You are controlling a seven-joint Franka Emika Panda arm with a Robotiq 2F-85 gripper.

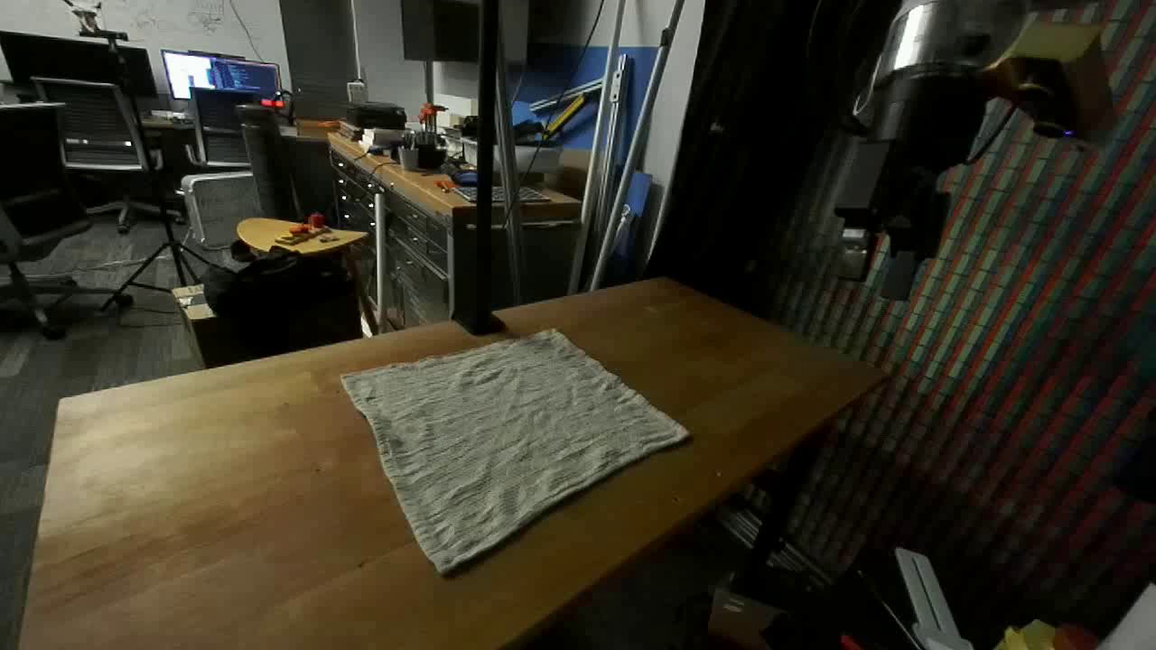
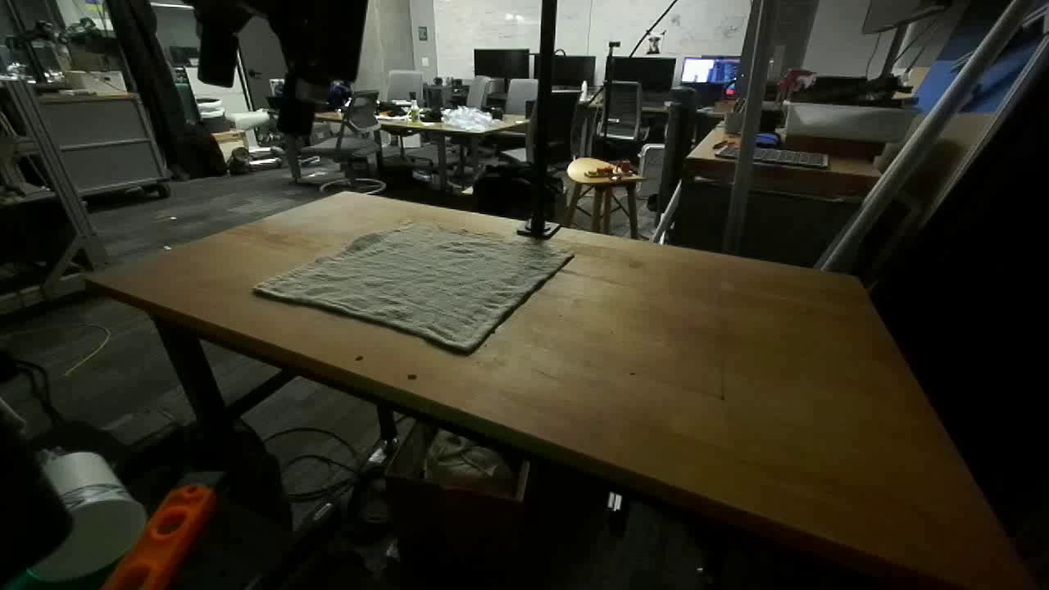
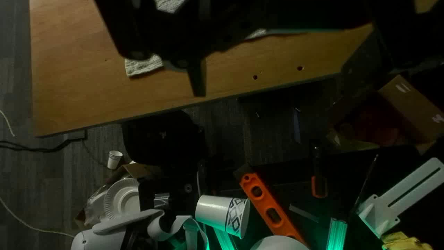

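A pale grey-white cloth (image 1: 515,433) lies spread nearly flat on the wooden table, lightly wrinkled, its corners out. From the other side the same cloth (image 2: 418,280) reaches close to the black post's foot. My gripper (image 1: 875,260) hangs high in the air at the right of exterior view 1, well clear of the cloth and of the table's near edge, open and with nothing between its fingers. In the wrist view the dark gripper body covers most of the cloth; one corner of the cloth (image 3: 143,65) shows beneath it, and a dark finger (image 3: 197,79) points down.
The wooden table (image 2: 747,393) is bare around the cloth. A black post (image 1: 488,162) rises from its far edge. Below the near edge lie a paper cup (image 3: 222,214), an orange level (image 3: 270,208), a white bracket (image 3: 401,198) and a cardboard box (image 3: 412,108).
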